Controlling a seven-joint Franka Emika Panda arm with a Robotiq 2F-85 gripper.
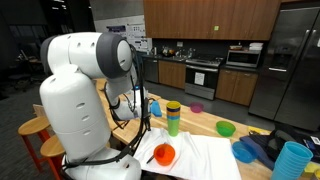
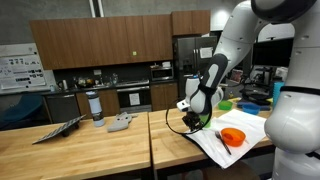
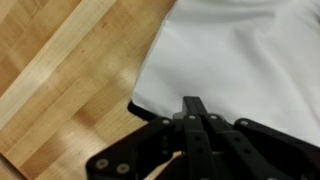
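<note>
A white cloth lies spread on the wooden table and fills much of the wrist view. The cloth also shows beneath the bowl in exterior view 1 and at the right in exterior view 2. My gripper is over the edge of the cloth; its fingers are together and nothing shows between them. A dark edge shows at the cloth's left border, partly behind the gripper. Whether the fingertips touch the cloth cannot be told.
An orange bowl sits on the cloth, with a yellow-topped stack of cups behind it. A green bowl and a blue cup stand farther right. Bare wood is open at the left of exterior view 2.
</note>
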